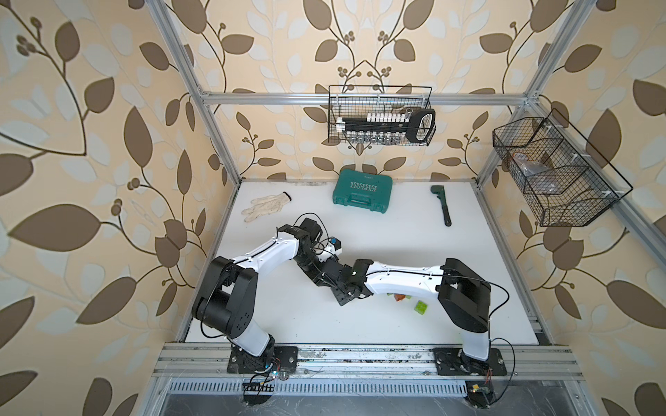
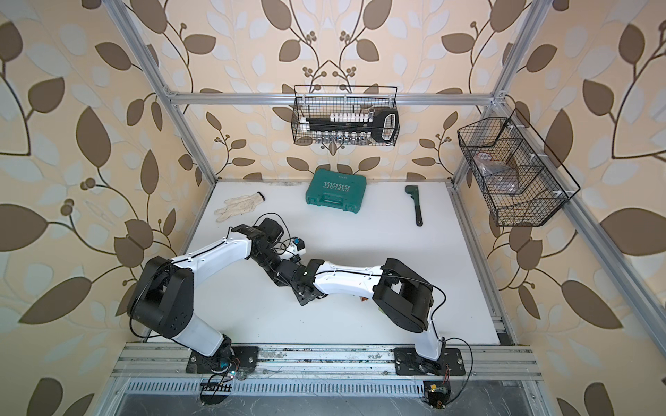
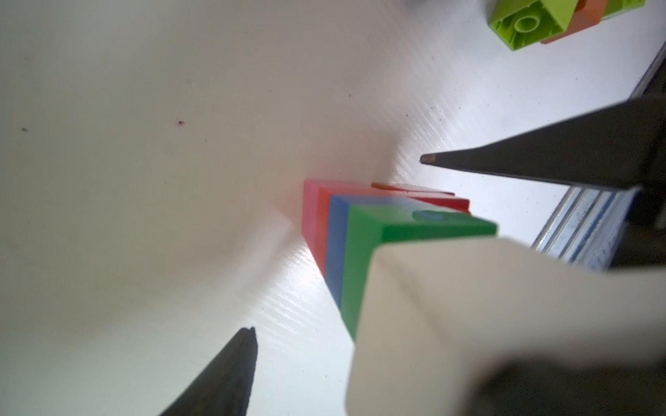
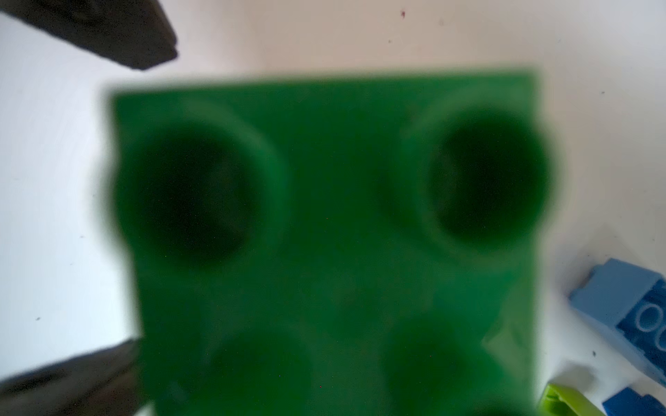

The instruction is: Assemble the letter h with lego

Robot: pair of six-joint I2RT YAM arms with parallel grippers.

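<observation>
In the left wrist view a column of pink, red, blue and green bricks [image 3: 364, 270] stands between the parted fingers of my open left gripper. A blurred, pale block-like shape [image 3: 444, 305] covers the column's near end. Red pieces [image 3: 433, 196] show at its side. The right wrist view is mostly filled by a blurred green brick [image 4: 340, 201], studs towards the camera. My open right gripper has its fingertips apart at the left, farther off than this brick. Whether it is the column's green brick, I cannot tell. Both top views hide the column behind the arms.
Loose light green [image 3: 534, 24] and orange bricks [image 3: 586, 17] lie on the table, along with blue bricks [image 4: 617, 294]. The two wrists sit close together at mid-table. A green case [image 1: 363, 190], a glove [image 1: 267, 206] and a wrench [image 1: 441, 205] lie farther back.
</observation>
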